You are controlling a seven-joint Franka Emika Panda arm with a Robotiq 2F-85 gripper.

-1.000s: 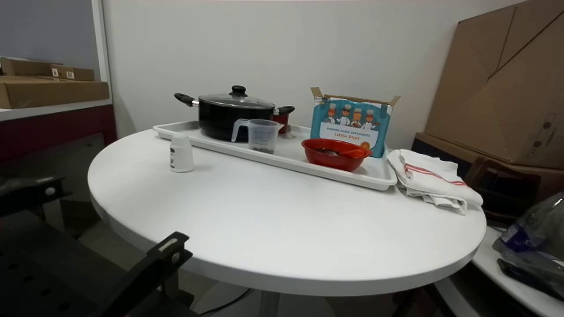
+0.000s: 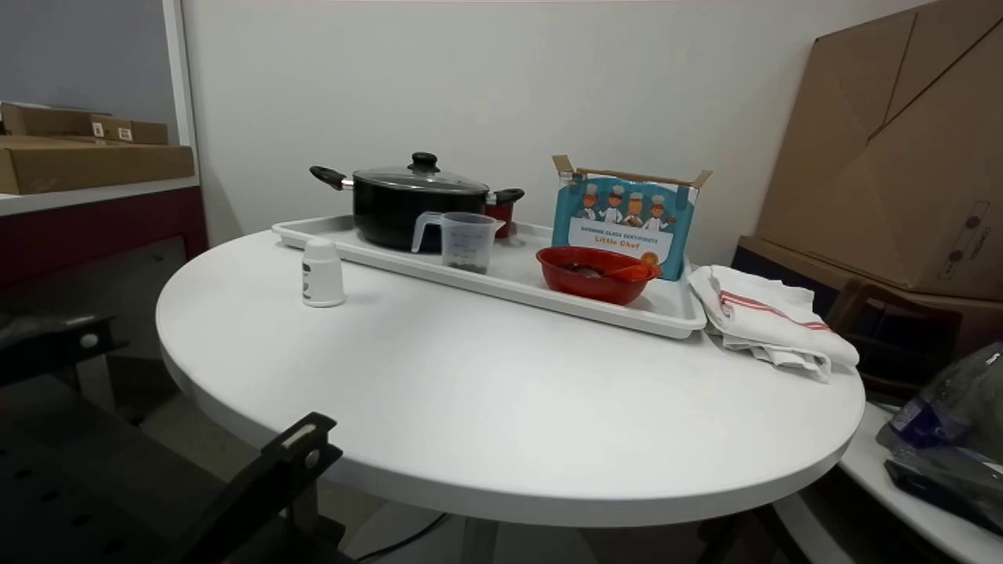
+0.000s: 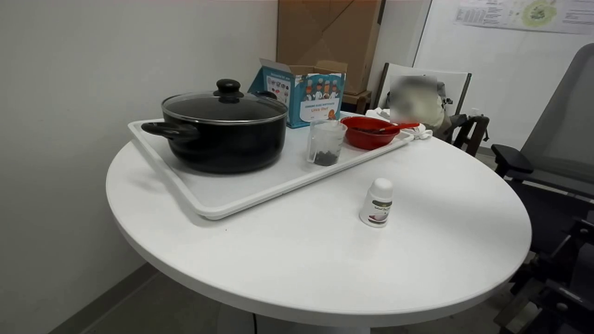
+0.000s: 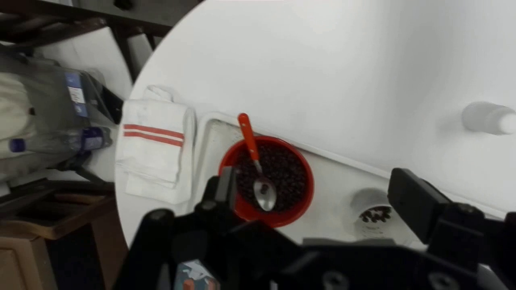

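In the wrist view my gripper stands open, its fingers wide apart with nothing held between them. Below it, on the white tray (image 2: 526,292), a red bowl (image 4: 306,205) holds dark beans and a spoon with an orange-red handle (image 4: 247,135). A clear measuring cup (image 2: 467,240) with some dark beans at its bottom stands on the tray too, partly behind the right finger in the wrist view. Out on the bare table, a white bottle (image 3: 378,203) stands upright. Neither exterior view shows the gripper.
A black lidded pot (image 3: 228,139) and a blue Little Chef box (image 2: 611,221) occupy the back of the tray. Beside its right end lies a folded white towel (image 2: 766,315) with red stripes. The front of the round table (image 2: 526,404) is clear.
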